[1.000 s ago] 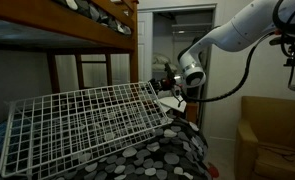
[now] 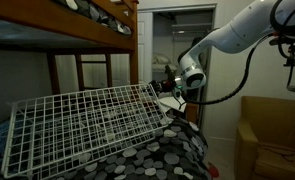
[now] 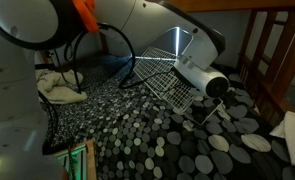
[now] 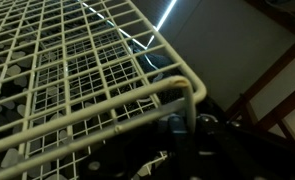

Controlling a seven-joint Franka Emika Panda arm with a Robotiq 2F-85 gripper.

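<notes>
A white wire rack (image 2: 82, 130) stands tilted over the patterned bedding, its raised right side beside my gripper (image 2: 167, 86). In exterior view 2 the rack (image 3: 155, 68) appears behind the arm. The wrist view shows the rounded corner of the rack (image 4: 190, 82) close up, its wire running down to my gripper. The dark fingers are shut, with the thin rim wire apparently between them. Deep shadow hides the exact contact.
Dark bedding with grey and white dots (image 3: 137, 135) spreads beneath the rack. A wooden bunk frame (image 2: 72, 45) rises behind and overhead. To the right stands a brown armchair (image 2: 272, 135). A white sheet-like object (image 3: 290, 135) lies at the right edge of exterior view 2.
</notes>
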